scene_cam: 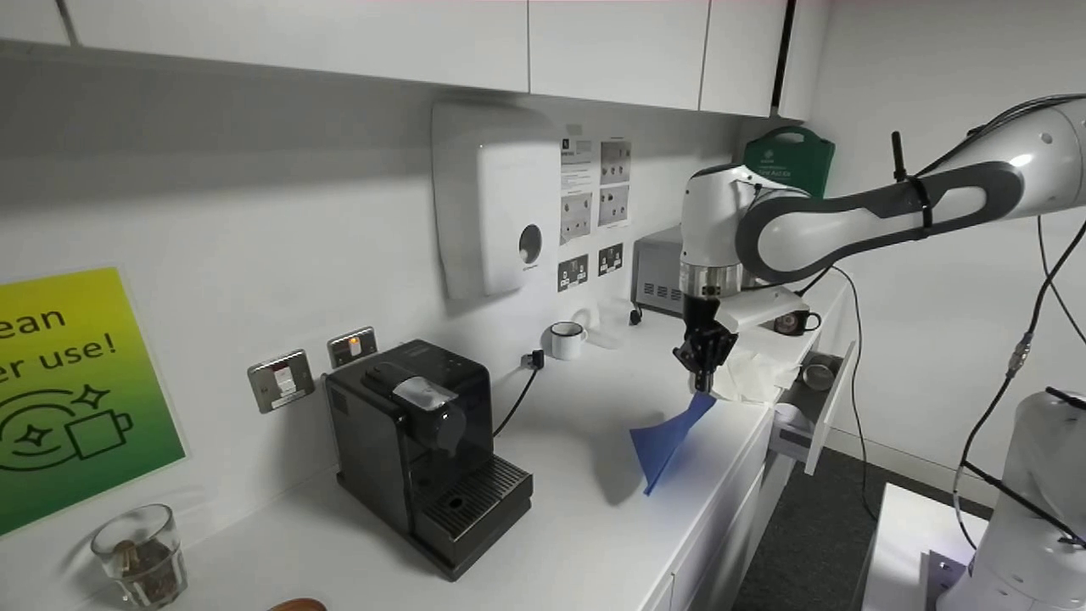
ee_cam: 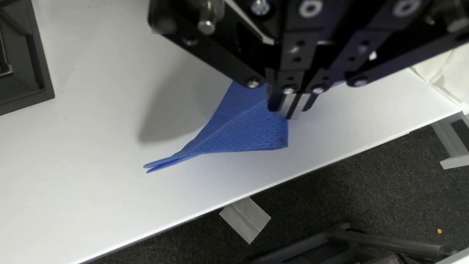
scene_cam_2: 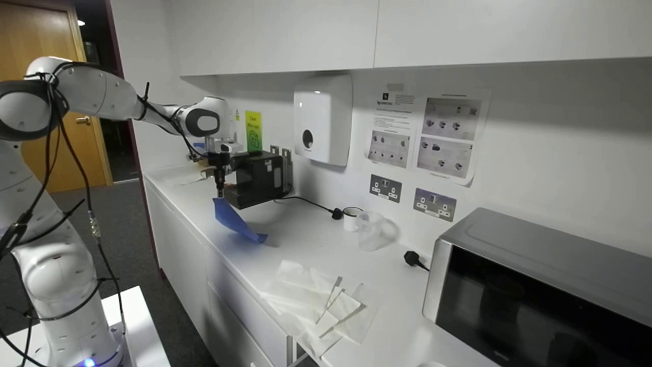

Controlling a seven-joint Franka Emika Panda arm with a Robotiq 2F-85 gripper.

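A blue cloth (scene_cam: 663,440) slants down from my gripper (scene_cam: 702,385) to the white counter (scene_cam: 570,509). The gripper is shut on one end of the cloth, pointing downward above the counter. From the other side, the cloth (scene_cam_2: 232,220) runs from the fingertips to a lower end near the counter surface. Up close, the cloth (ee_cam: 246,127) is folded and dimpled, narrowing to a doubled tip at the left. Its upper part passes behind the gripper, so the gripped edge itself is hidden there.
A black coffee machine (scene_cam: 407,438) stands against the wall. White napkins with cutlery (scene_cam_2: 305,293) lie near an open drawer (scene_cam: 814,407). A white mug (scene_cam: 567,340), a clear cup (scene_cam_2: 368,229) and a microwave (scene_cam_2: 538,287) stand farther along. Open counter lies around the cloth.
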